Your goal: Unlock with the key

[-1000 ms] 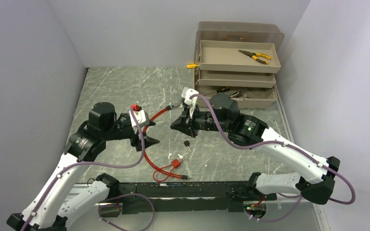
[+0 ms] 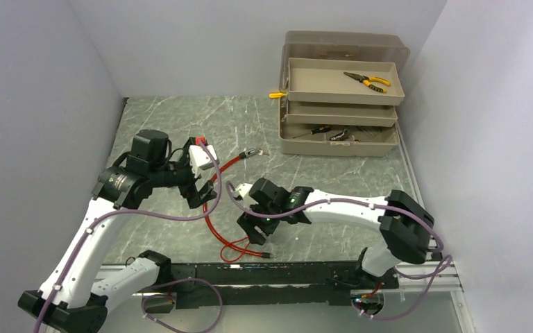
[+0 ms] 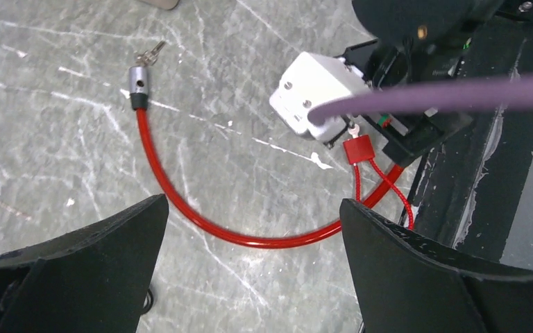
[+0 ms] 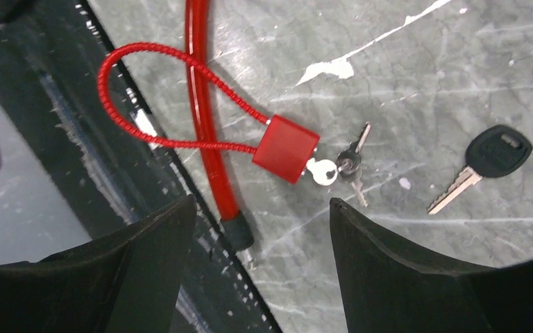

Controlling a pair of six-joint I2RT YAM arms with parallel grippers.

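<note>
In the right wrist view a red padlock (image 4: 284,147) with a red cable loop lies on the marble mat, a white key in it and small keys (image 4: 349,161) beside it. A black-headed key (image 4: 498,149) lies to the right. A red cable lock (image 3: 139,89) with keys at its metal head curves across the mat. My right gripper is open, low over the padlock and keys, nothing between its fingers. My left gripper stands open above the cable lock, empty.
A tiered toolbox (image 2: 340,149) with pliers and tools stands at the back right. The back left of the mat is clear. Walls close in on both sides.
My right arm has moved down and toward the front, over the padlock and keys. My left arm has shifted slightly toward the back.
</note>
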